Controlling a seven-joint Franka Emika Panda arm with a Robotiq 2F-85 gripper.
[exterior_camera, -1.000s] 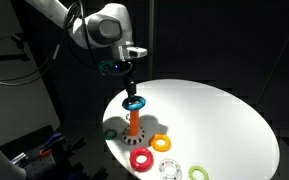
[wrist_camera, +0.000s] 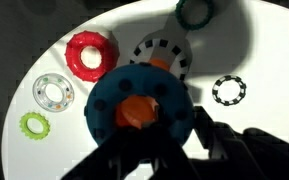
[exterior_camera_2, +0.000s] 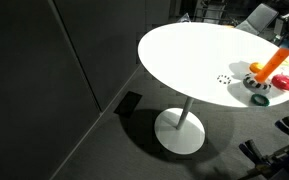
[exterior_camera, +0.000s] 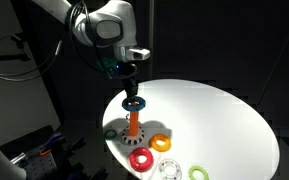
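Note:
A dark blue ring (exterior_camera: 134, 104) is at the top of the upright orange post (exterior_camera: 134, 124), with my gripper (exterior_camera: 131, 93) shut on it from above. Black-and-white checks mark the post's round base (exterior_camera: 133, 138). Seen from the wrist, the blue ring (wrist_camera: 101, 103) has orange showing through its hole, and the dark fingers grip its near right side. How far the ring sits down over the post's tip cannot be told. The post (exterior_camera_2: 271, 66) also shows in the second exterior view, near the table's right side.
Around the post lie a red ring (exterior_camera: 141, 159), a yellow-orange ring (exterior_camera: 160, 142), a white ring (exterior_camera: 170, 169), a lime ring (exterior_camera: 199, 173) and a dark green ring (exterior_camera: 110, 133). The white table's (exterior_camera: 219, 120) far right part is bare.
The arm and the blue ring have shifted slightly, with the ring a little lower now. The post and the loose rings have stayed put.

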